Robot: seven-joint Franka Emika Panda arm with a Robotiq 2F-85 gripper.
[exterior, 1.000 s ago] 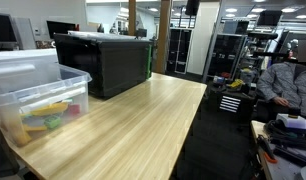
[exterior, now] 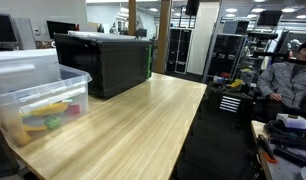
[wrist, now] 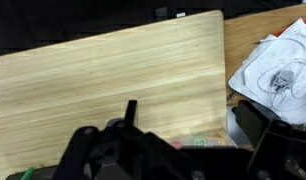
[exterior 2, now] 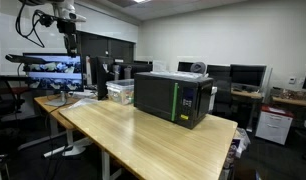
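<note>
My gripper is open, its dark fingers (wrist: 130,112) spread wide over the wooden table (wrist: 103,80), with nothing between them. In exterior view 2 the arm hangs high at the far left, its gripper (exterior 2: 70,45) well above the table. A black microwave (exterior: 103,65) stands on the table, with a green strip (exterior 2: 175,102) on its front in exterior view 2. Beside it, a clear plastic bin (exterior: 43,100) holds several colourful items, among them yellow and green ones. Part of this bin (wrist: 203,138) appears at the bottom of the wrist view.
White papers and a cable (wrist: 283,72) lie off the table's corner in the wrist view. A wide stretch of tabletop (exterior 2: 143,138) is bare. A seated person (exterior: 290,78) is at the far right, behind a side table with tools.
The person at the right has shifted, and part of the head now shows. The bin, microwave and table look the same.
</note>
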